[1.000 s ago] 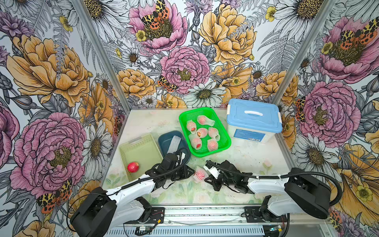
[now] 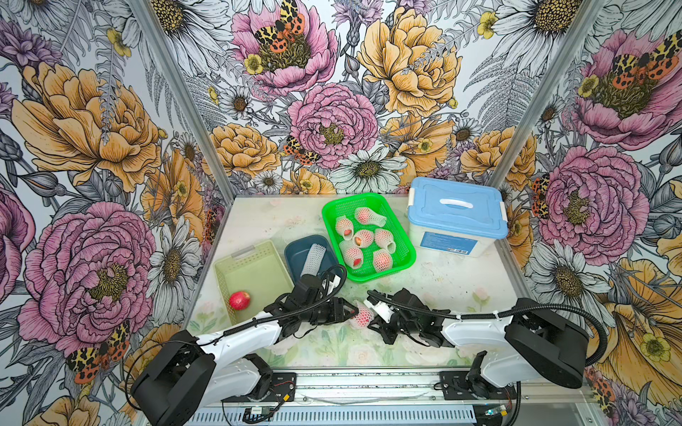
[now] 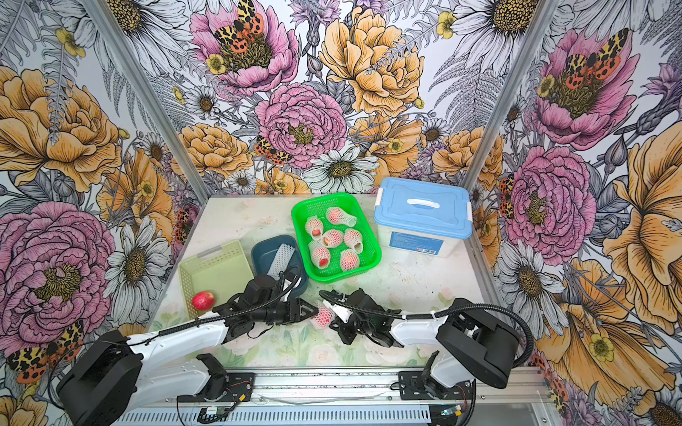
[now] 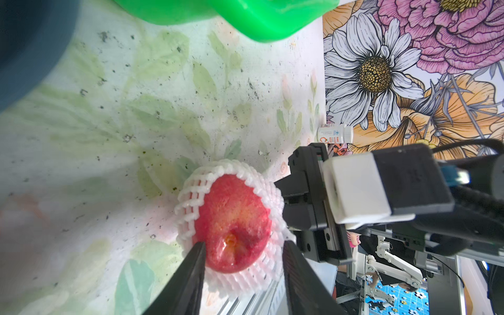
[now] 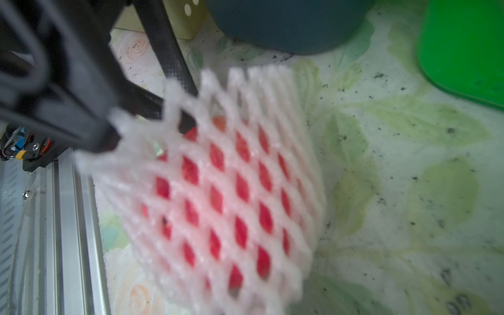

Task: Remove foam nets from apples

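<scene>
A red apple in a white foam net (image 2: 361,316) is held up off the table between my grippers by the right one. In the left wrist view the apple (image 4: 231,215) shows bare at the net's open top, above my left gripper, whose fingers stand apart around the apple's near side. My right gripper (image 3: 334,319) is shut at the net's right side; it pinches the foam. The green basket (image 2: 402,241) holds several netted apples. A bare red apple (image 2: 239,300) sits in the pale green basket (image 2: 263,255). A loose net (image 2: 313,259) lies in the dark blue bin (image 2: 295,248).
A lidded storage box (image 2: 457,207) stands at back right. The table is clear at front right and behind the left baskets. Both arms span the front edge area above the aluminium rail (image 2: 369,376).
My left gripper has moved a little right toward the netted apple, and the right gripper slightly left. The netted apple has shifted very slightly.
</scene>
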